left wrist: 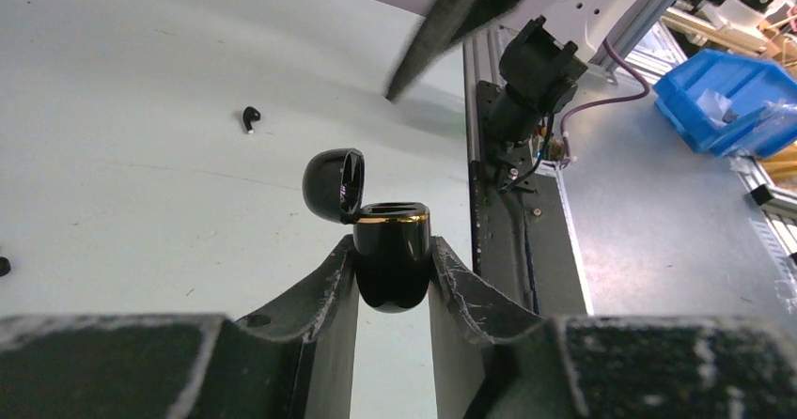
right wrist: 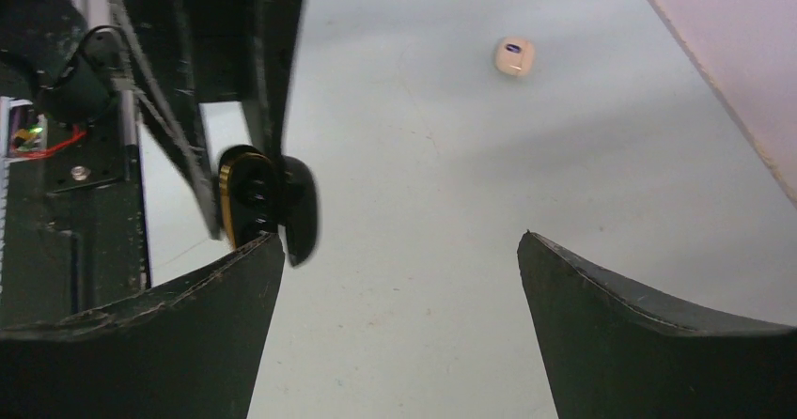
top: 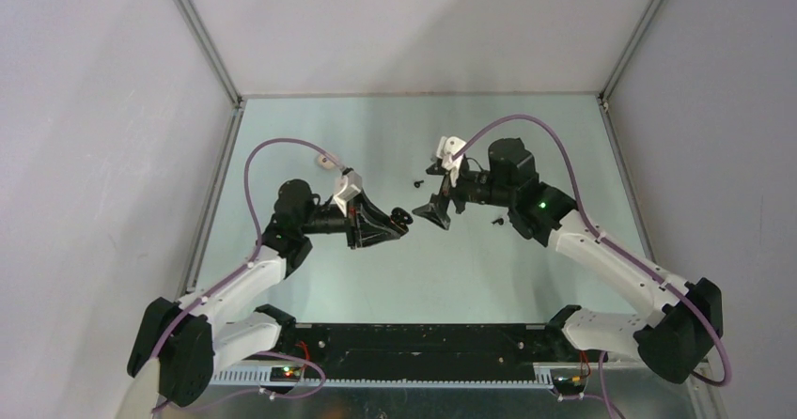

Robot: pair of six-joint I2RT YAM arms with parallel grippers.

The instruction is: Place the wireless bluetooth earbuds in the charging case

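A glossy black charging case point(left wrist: 392, 259) with a gold rim is clasped upright in my left gripper point(top: 399, 229). Its lid point(left wrist: 331, 185) is swung open; in the left wrist view dark slots show in the top, but whether they hold an earbud cannot be told. To the right of the case, my right gripper stands open and empty. In the right wrist view the case point(right wrist: 252, 193) appears at left, beyond the fingers. A black earbud point(top: 418, 184) lies on the table behind the grippers. Another small dark piece point(top: 498, 220) lies under the right arm.
A small beige object point(top: 326, 161) rests on the table behind the left arm. The white table point(top: 404, 287) is clear in front of both grippers. Outside the work area, a blue bin point(left wrist: 724, 104) shows in the left wrist view.
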